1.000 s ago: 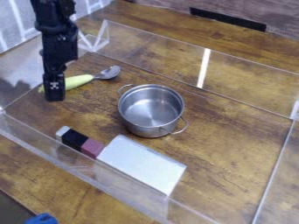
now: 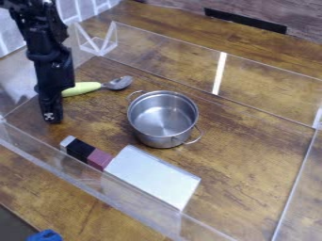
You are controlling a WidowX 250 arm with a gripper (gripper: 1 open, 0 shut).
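Observation:
The black gripper (image 2: 51,115) is down at the wooden surface on the left, shut; whether anything is between its fingertips is not visible. Just behind it lies a yellow-green elongated object (image 2: 83,88), partly hidden by the gripper, with a metal spoon (image 2: 119,83) at its right end. A steel pot (image 2: 163,120) with two handles stands to the right of the gripper, apart from it.
Toward the front lie a white rectangular board (image 2: 151,177) and a dark and maroon block (image 2: 87,153). Clear panels surround the work area. The right side of the wooden surface is bare. A blue object (image 2: 44,235) is at the bottom left.
The gripper has come down from above the yellow-green object to the surface just in front of it. The objects look unmoved, except the yellow-green object and spoon, which have shifted slightly.

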